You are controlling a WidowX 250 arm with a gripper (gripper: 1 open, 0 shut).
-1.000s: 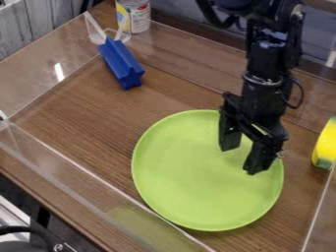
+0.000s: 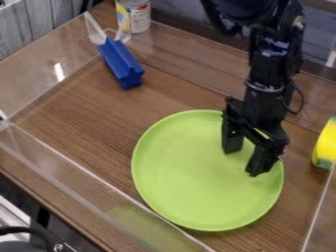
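My black gripper [image 2: 251, 151] hangs down from the top right over the upper right part of a green plate [image 2: 197, 182], its fingers open and low at the plate's surface. I see nothing held between them, though the dark fingers partly hide that part of the plate.
A blue object [image 2: 121, 65] lies at the upper left, with a can [image 2: 133, 15] behind it. A yellow object [image 2: 324, 145] stands at the right edge. The wooden table [image 2: 92, 128] is clear left of the plate. Clear edging runs along the left side.
The gripper has shifted very slightly at the plate; otherwise the scene looks the same.
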